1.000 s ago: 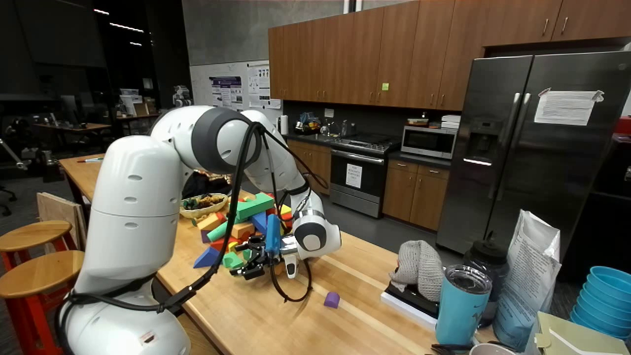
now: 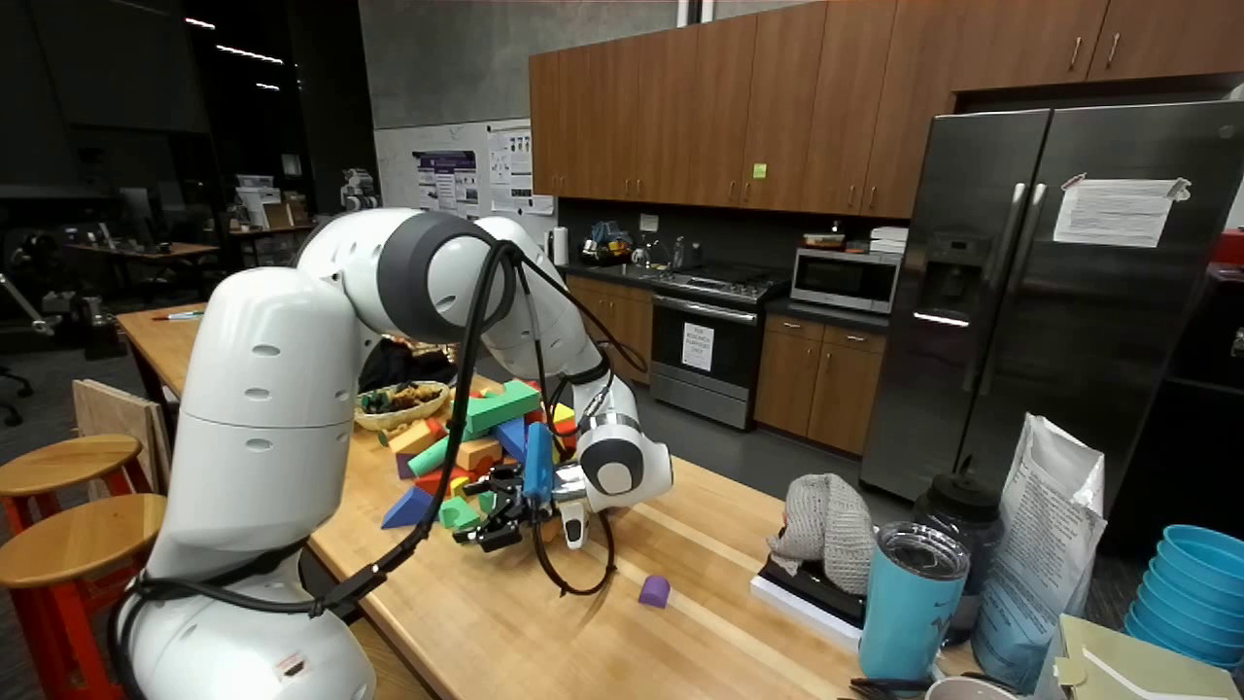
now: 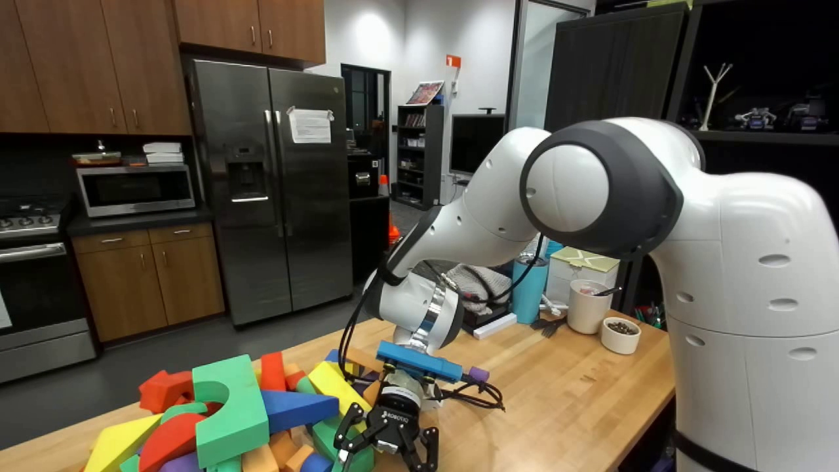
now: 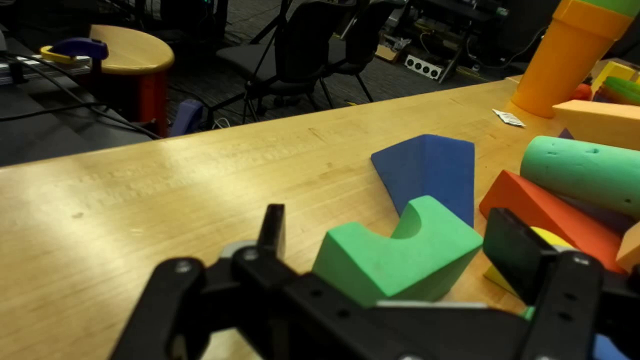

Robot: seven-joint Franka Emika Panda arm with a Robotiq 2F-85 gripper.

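Note:
My gripper stands open low over the table, its two black fingers spread wide. Between and just beyond them in the wrist view lies a green block (image 4: pixel 414 255) with a curved notch; I cannot tell whether either finger touches it. Behind that block rests a blue wedge (image 4: pixel 441 174), also seen left of the gripper in exterior view 1. In exterior view 2 the gripper (image 3: pixel 387 456) is at the right side of the block pile. A small purple block (image 2: pixel 654 591) sits alone on the open table, away from the pile.
A heap of colored blocks (image 3: pixel 232 409) crowds one side of the gripper. An orange cup (image 4: pixel 543 60) stands farther along the table. A basket (image 2: pixel 402 408) is behind the pile. A blue tumbler (image 2: pixel 912 601) and a grey cloth (image 2: pixel 825 531) occupy the far end; bare wood lies between.

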